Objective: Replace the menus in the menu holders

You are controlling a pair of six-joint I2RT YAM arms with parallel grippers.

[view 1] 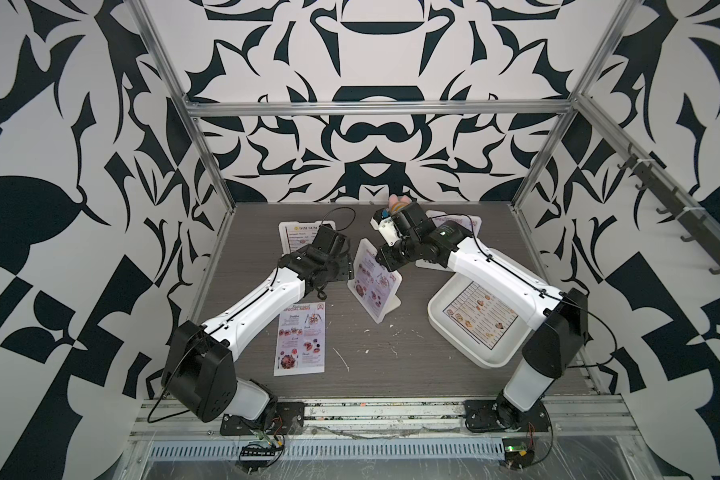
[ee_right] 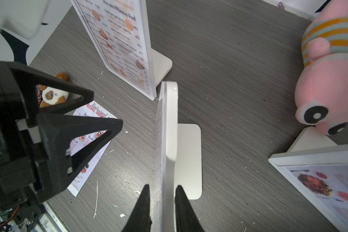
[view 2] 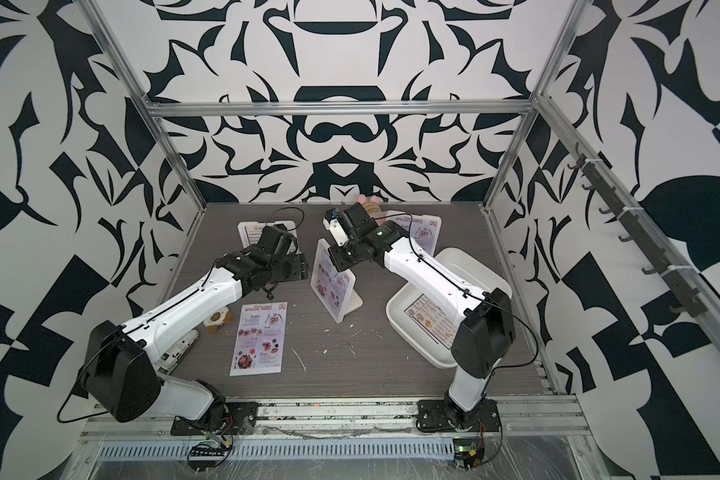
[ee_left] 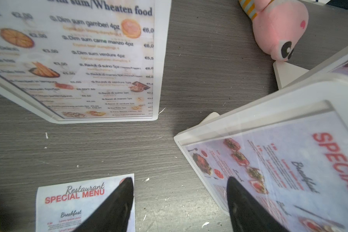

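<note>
A white menu holder (view 1: 373,280) with a purple special menu stands at the centre. My right gripper is over it, part open, its fingers either side of the holder's upright panel. My left gripper hangs just left of that holder, open with nothing between its fingertips. A dim sum menu holder (ee_left: 77,58) stands at the back left. Another special menu holder (ee_right: 317,181) stands at the back right. A loose special menu (view 1: 299,340) lies flat at the front left.
A white tray (view 2: 408,336) with a menu in it sits at the front right. A pink plush toy (ee_right: 328,89) lies at the back, and a small bear toy (ee_right: 54,94) at the left. The front middle is clear apart from scraps.
</note>
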